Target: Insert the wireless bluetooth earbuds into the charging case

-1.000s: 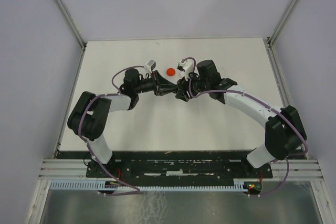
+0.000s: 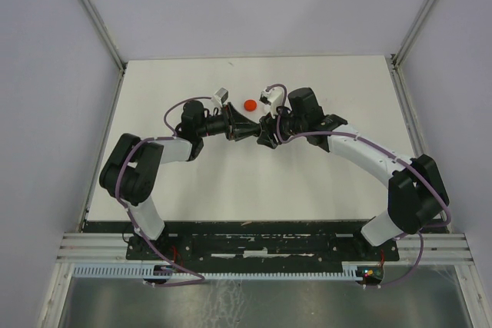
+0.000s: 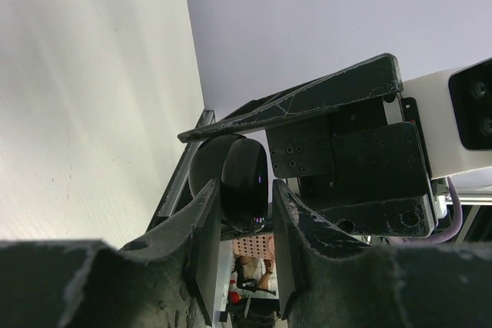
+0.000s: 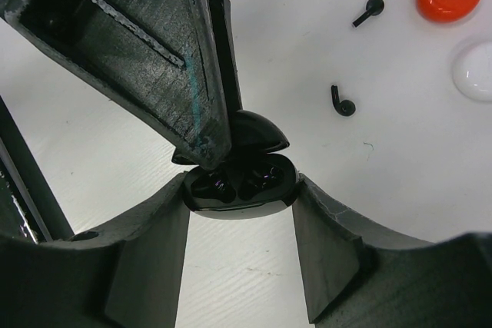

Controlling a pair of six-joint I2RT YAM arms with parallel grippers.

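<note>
The black charging case (image 4: 238, 190) is held in my right gripper (image 2: 269, 132), which is shut on it; its open interior shows two wells. My left gripper (image 2: 248, 130) meets it at the centre, its fingers at the case; in the left wrist view the case (image 3: 244, 182) sits between them, and whether they are closed on it cannot be told. Two black earbuds (image 4: 344, 107) lie loose on the white table in the right wrist view.
A red-orange round object (image 2: 250, 104) lies behind the grippers, with a white round object (image 4: 477, 71) near it. The front and sides of the white table (image 2: 200, 197) are largely clear.
</note>
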